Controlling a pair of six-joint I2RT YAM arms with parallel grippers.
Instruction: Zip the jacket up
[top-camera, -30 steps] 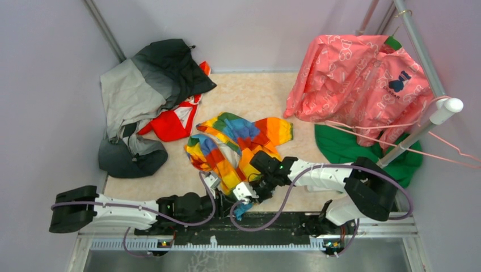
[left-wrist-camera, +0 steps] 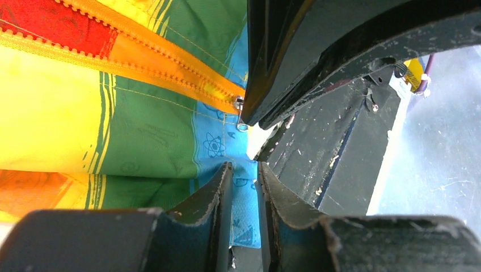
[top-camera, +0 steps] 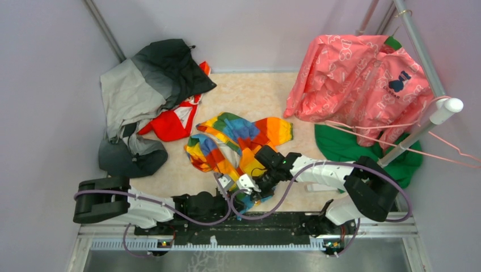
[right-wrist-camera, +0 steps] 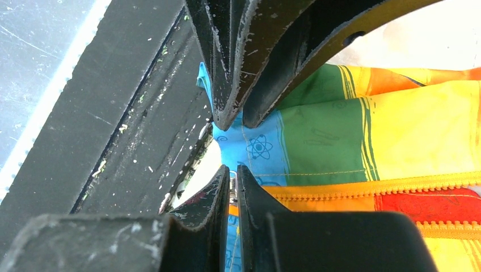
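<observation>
The rainbow jacket (top-camera: pixel 235 133) lies at the table's centre, its lower edge at the front rim under both grippers. In the left wrist view the orange zipper runs down to a metal slider (left-wrist-camera: pixel 239 103), which has the tips of my right gripper on it, shut on it. My left gripper is low on the blue hem (left-wrist-camera: pixel 245 221) below the slider, its fingertips slightly apart with fabric behind them. In the right wrist view my right gripper is at the slider, with the other gripper's dark fingers above on the blue fabric.
Grey and black garments (top-camera: pixel 136 90) over a red one fill the back left. A pink jacket (top-camera: pixel 357 85) hangs at the back right by a metal rack (top-camera: pixel 414 136), over green cloth (top-camera: pixel 334 141). The black front edge lies just beneath the grippers.
My left arm has moved right and slightly up toward the jacket's hem. My right arm has shifted slightly rightward and up with the jacket's lower part.
</observation>
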